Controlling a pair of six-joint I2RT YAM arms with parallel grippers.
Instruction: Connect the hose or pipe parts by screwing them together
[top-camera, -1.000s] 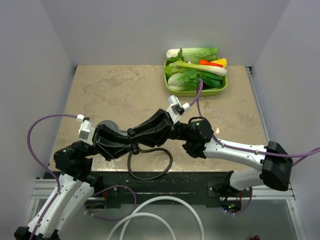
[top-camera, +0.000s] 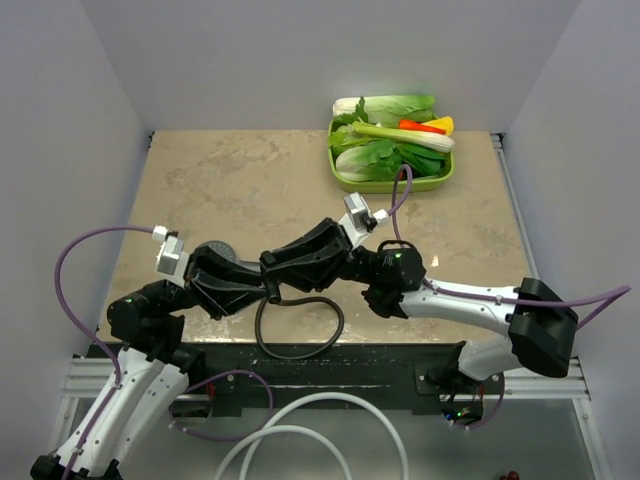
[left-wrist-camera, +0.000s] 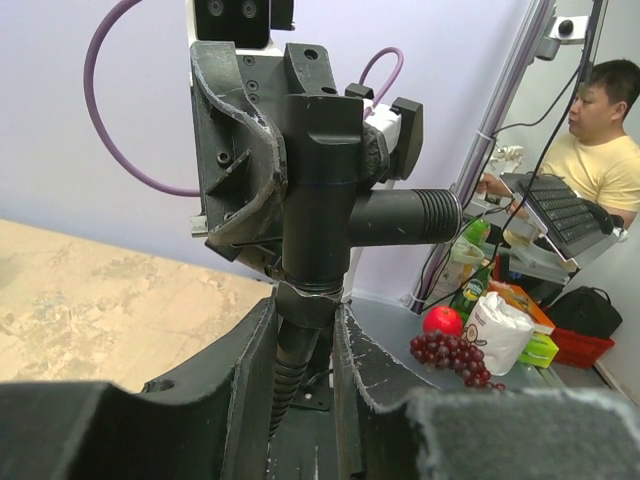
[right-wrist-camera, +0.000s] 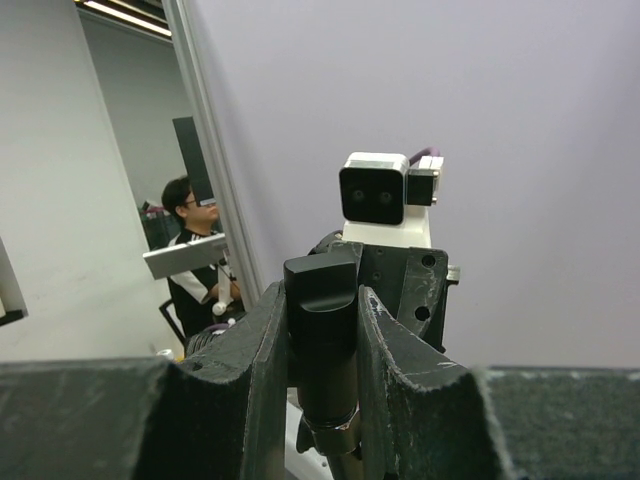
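Observation:
My two grippers meet at the centre of the top view. The left gripper (top-camera: 252, 285) is shut on the lower part of a black hose fitting (left-wrist-camera: 320, 150), whose ribbed side outlet points right in the left wrist view. The right gripper (top-camera: 280, 262) is shut on the fitting's upper black piece (right-wrist-camera: 322, 300), seen upright between its fingers. A black hose (top-camera: 318, 347) hangs from the fitting in a loop over the front of the table. Whether the pieces are fully joined, I cannot tell.
A green basket of vegetables (top-camera: 390, 183) stands at the back right of the beige table. A dark round object (top-camera: 218, 250) lies behind the left gripper. White hose loops (top-camera: 345, 400) lie below the front edge. People stand outside the enclosure.
The right arm and its purple cable have shifted slightly, the wrist a little to the right. Both grippers remain together at the fitting.

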